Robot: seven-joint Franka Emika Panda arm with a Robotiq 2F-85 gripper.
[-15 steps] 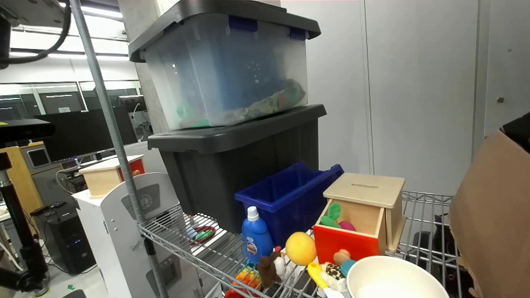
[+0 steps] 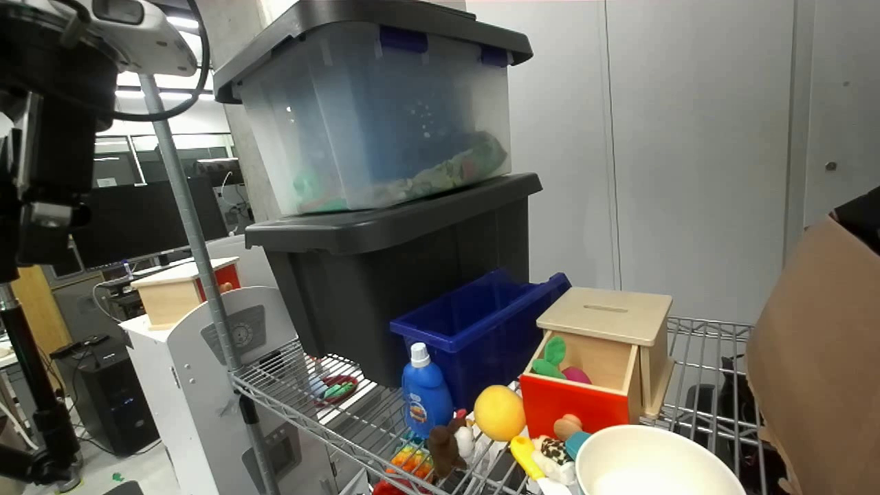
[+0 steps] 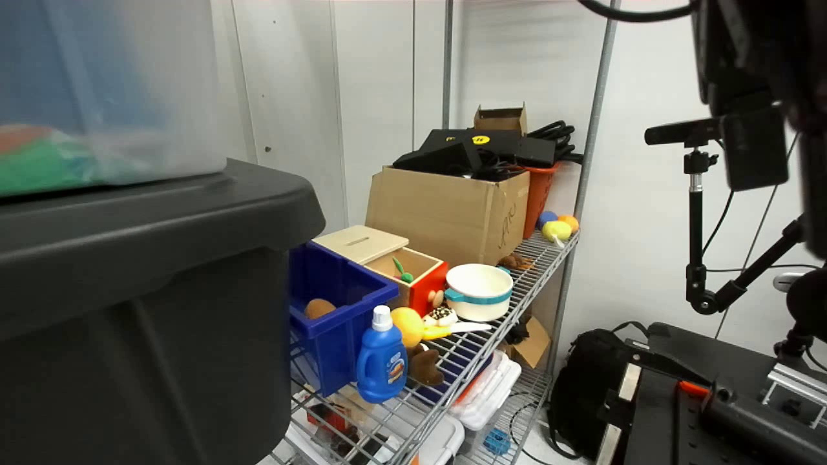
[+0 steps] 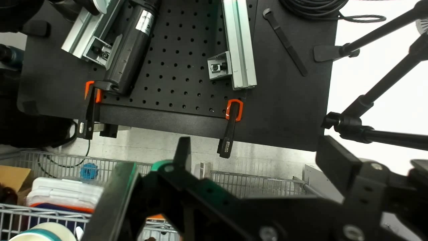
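Observation:
My gripper stands open in the wrist view, its two dark fingers wide apart with nothing between them. It hangs high at the left edge of exterior view 1, clear of the wire shelf. On that shelf are an open red-fronted wooden drawer box with a green and purple toy inside, a blue bin, a blue detergent bottle, an orange ball and a white pot. Exterior view 2 shows a brown rounded item inside the bin.
Stacked storage bins stand behind the shelf's left part. A cardboard box blocks its right side. A metal post rises at the corner. Below my gripper lies a black table with clamps and metal rails.
My arm and gripper have come into exterior view 1 from the left, moving rightward. The shelf items look unmoved.

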